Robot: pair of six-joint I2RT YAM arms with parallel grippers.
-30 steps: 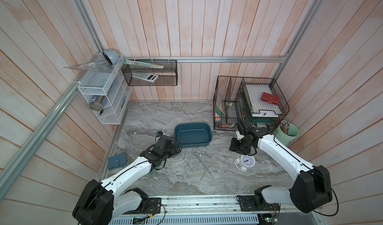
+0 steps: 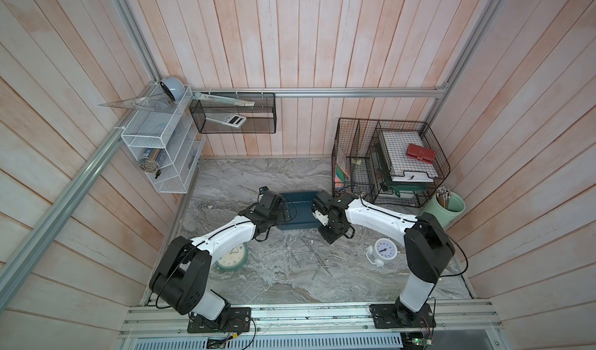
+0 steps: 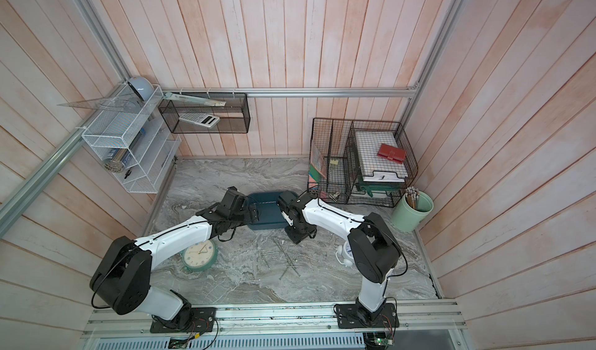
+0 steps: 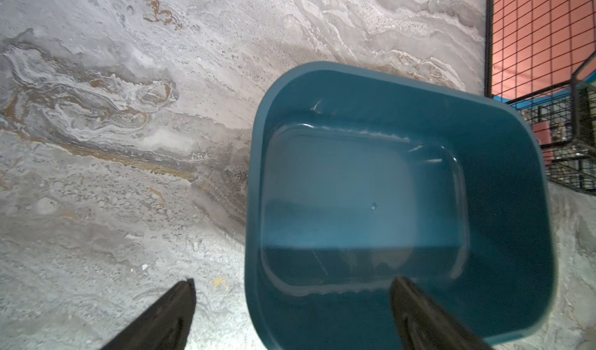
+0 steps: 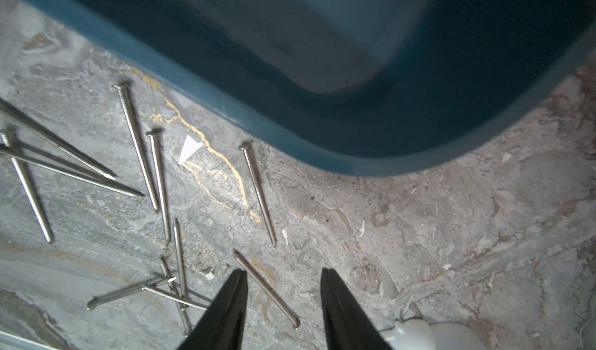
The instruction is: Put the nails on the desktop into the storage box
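The storage box is a deep teal tray [image 4: 360, 182] on the marbled desk, and its floor looks bare in the left wrist view. At its left wall, my left gripper stands open over the rim with nothing held. My right gripper hangs near the box's front right side, open, its fingers [image 5: 226, 312] apart and empty. Silvery nails lie loose on the desk in front of the box. One nail [image 5: 267, 288] shows below and between the right fingertips, another nail [image 5: 257, 191] lies nearer the box, and several crossed nails [image 5: 177, 288] are to the left.
A green round clock [image 2: 232, 258] sits under the left forearm, and a white clock [image 2: 383, 249] stands right of the nails. Black wire baskets [image 2: 394, 163] and a green bin [image 2: 445, 208] occupy the back right. Free desk lies behind the box at left.
My right arm has swung left from beside the white clock to the box's right end. The left arm has moved forward and right to the box's left end. The nails look unmoved.
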